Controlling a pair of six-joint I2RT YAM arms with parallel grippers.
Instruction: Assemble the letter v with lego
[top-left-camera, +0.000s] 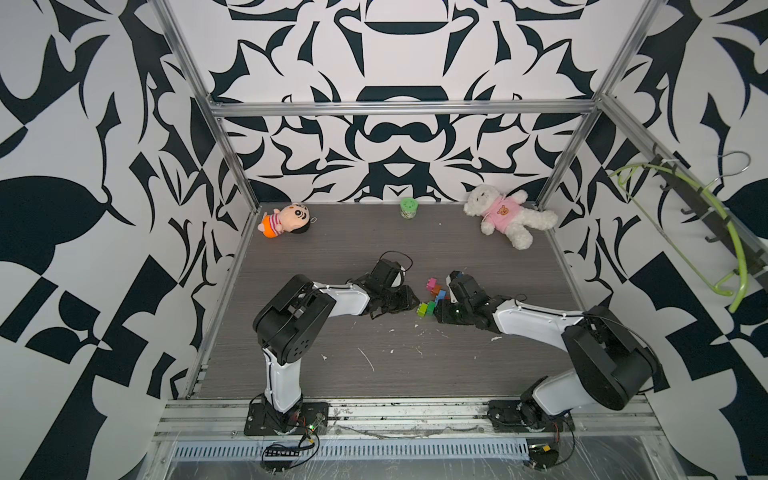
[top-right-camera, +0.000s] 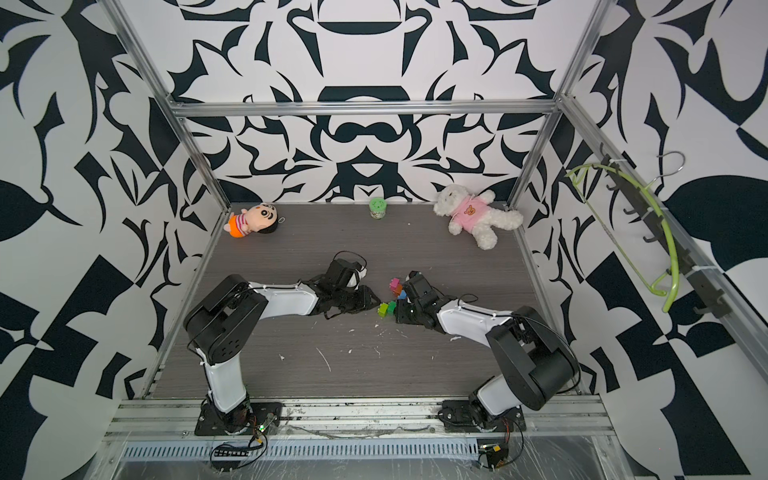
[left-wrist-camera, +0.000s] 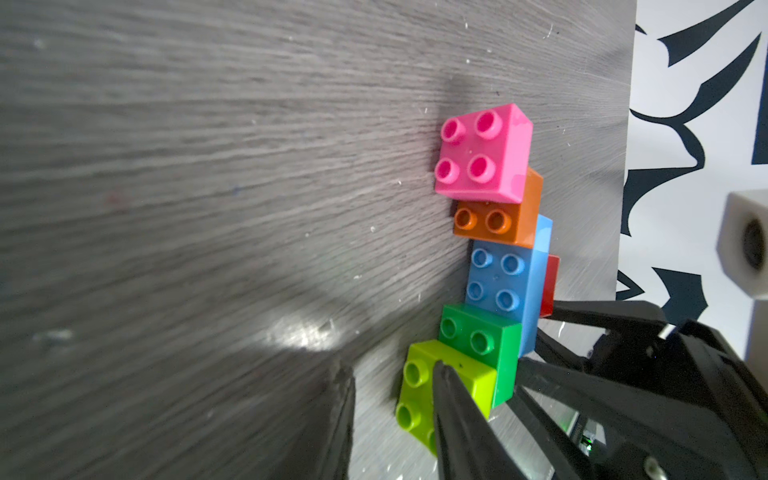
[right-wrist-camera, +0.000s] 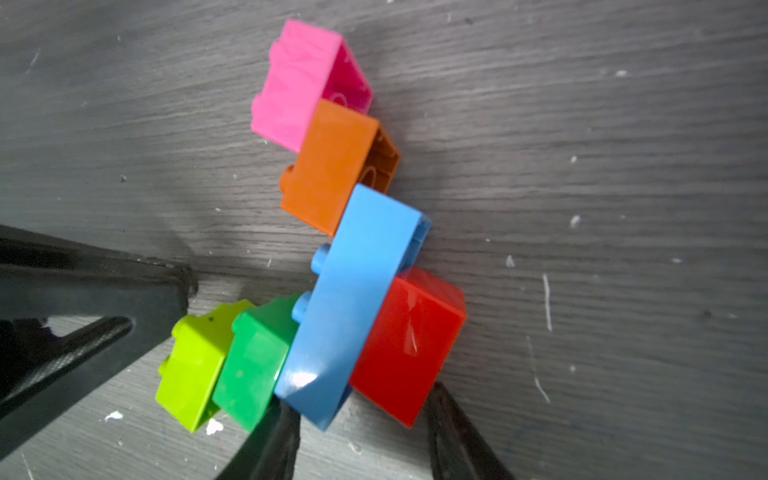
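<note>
A chain of lego bricks lies on the table between my grippers: pink (right-wrist-camera: 296, 80), orange (right-wrist-camera: 324, 160), blue (right-wrist-camera: 348, 296), green (right-wrist-camera: 252, 360) and lime (right-wrist-camera: 192, 368), with red (right-wrist-camera: 408, 344) beside the blue. My left gripper is just left of the lime brick; its fingertips are blurred, slightly apart in its wrist view, and what lies between them is unclear. My right gripper is open at the near ends of the blue and red bricks.
A doll (top-left-camera: 284, 221) lies back left, a green tub (top-left-camera: 408, 206) stands back centre, a white bear (top-left-camera: 512, 214) lies back right. The table (top-left-camera: 360, 240) is clear in front of the bricks apart from small white marks.
</note>
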